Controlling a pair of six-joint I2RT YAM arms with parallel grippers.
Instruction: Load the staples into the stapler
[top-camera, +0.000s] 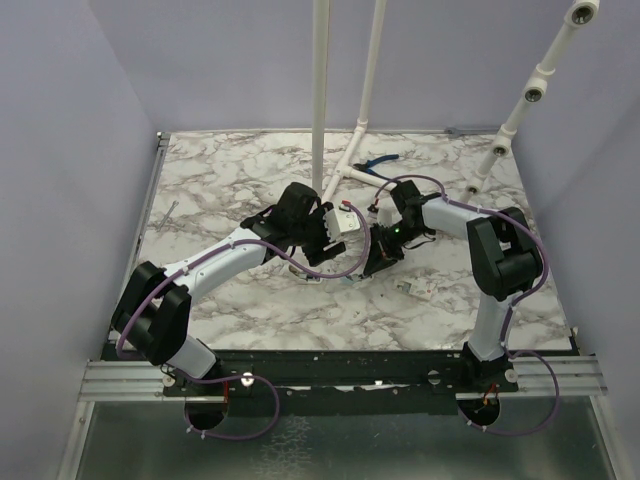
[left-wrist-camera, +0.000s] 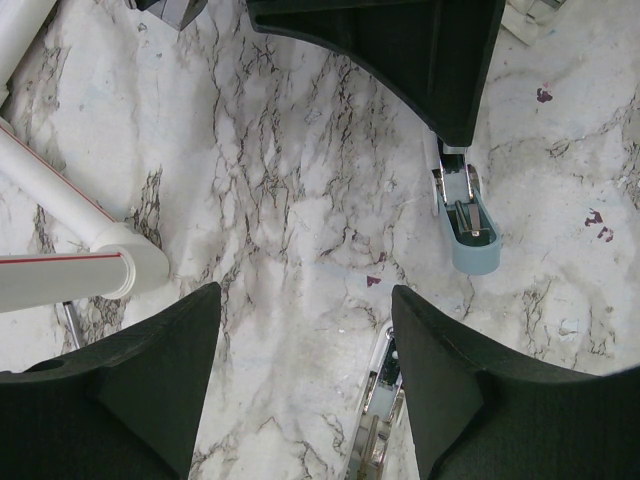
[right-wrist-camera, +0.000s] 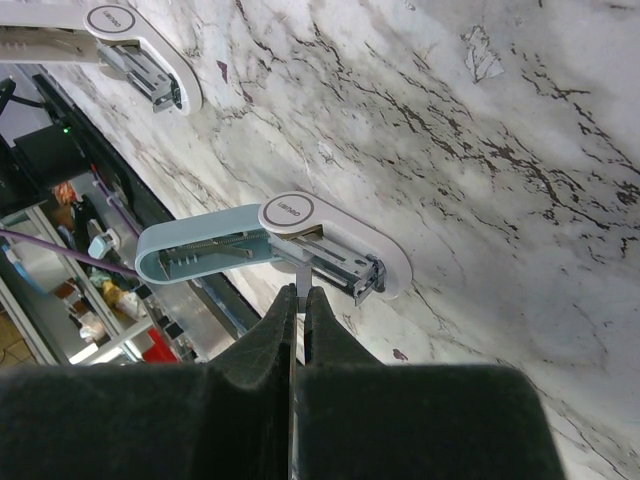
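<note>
An opened stapler with a pale blue end and a white end (right-wrist-camera: 335, 238) lies on the marble table in the right wrist view, its metal magazine exposed. My right gripper is shut over the near side of that magazine. A short pale grey strip (right-wrist-camera: 304, 280) shows right at its fingertips; I cannot tell whether they pinch it. In the left wrist view, the blue end (left-wrist-camera: 476, 258) sticks out below the dark right finger (left-wrist-camera: 455, 120). My left gripper stands open above the table, nothing between its fingers. No separate staples can be made out clearly.
Another opened stapler, white (right-wrist-camera: 150, 70) lies to the left, partly under my left gripper's right finger. White pipes (left-wrist-camera: 60, 200) rise from the table's back. Blue-handled pliers (top-camera: 376, 163) lie at the back, and a thin metal tool (top-camera: 167, 214) at the left.
</note>
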